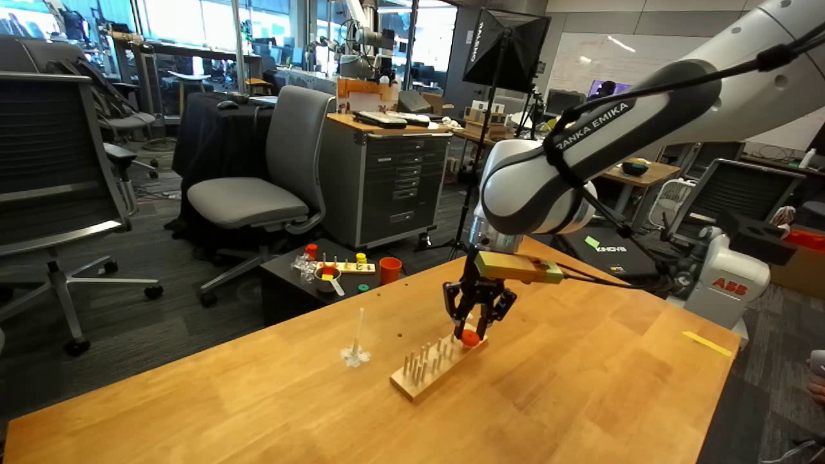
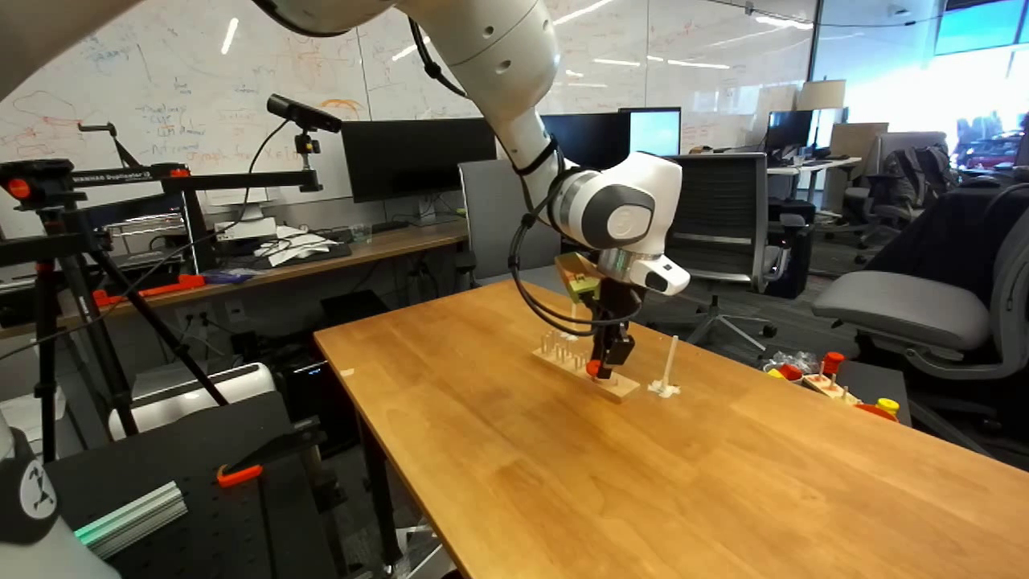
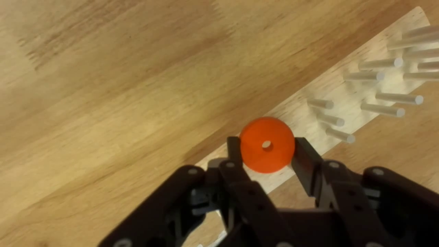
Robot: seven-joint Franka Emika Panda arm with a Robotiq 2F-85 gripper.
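Observation:
An orange-red disc [image 3: 266, 158] with a small hole in its middle is pinched between the two black fingers of my gripper. It lies over the end of a long wooden pegboard [image 3: 296, 111], whose other pegs [image 3: 382, 109] stand bare. Whether a peg sits inside the disc's hole cannot be told. In exterior view 1 the gripper [image 1: 469, 334] points down at the board's far end, with the disc [image 1: 470, 339] low against the board [image 1: 417, 386]. Exterior view 2 shows the same disc [image 2: 593, 368] close above the wood, beside the fingers.
A lone upright stick [image 1: 359, 332] is fixed to the table left of the board. Off the table, a dark side stand [image 1: 301, 301] carries an orange cup [image 1: 390, 270] and other coloured pieces. The front of the table [image 1: 271, 410] is clear.

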